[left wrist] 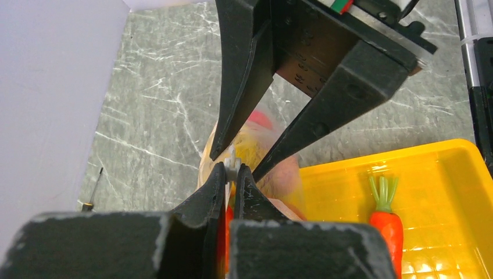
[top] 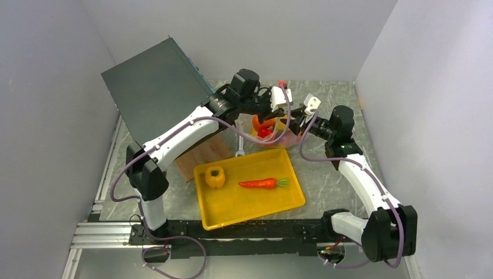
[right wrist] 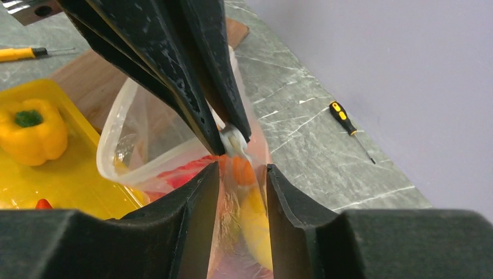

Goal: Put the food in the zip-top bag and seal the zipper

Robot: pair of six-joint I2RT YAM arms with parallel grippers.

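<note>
The clear zip top bag hangs with its mouth open, holding a red pepper. In the left wrist view, my left gripper is shut on a pinched white piece of the bag's rim. My right gripper stands part open, its fingertips on either side of the bag just below that pinch; the bag film between them is not clamped. A yellow bell pepper and a carrot lie in the yellow tray. The arms partly hide the bag from above.
A wooden board and a wrench lie left of the bag. Behind them stands a large dark panel. One black-and-yellow screwdriver rests near the back wall. The counter right of the tray is clear.
</note>
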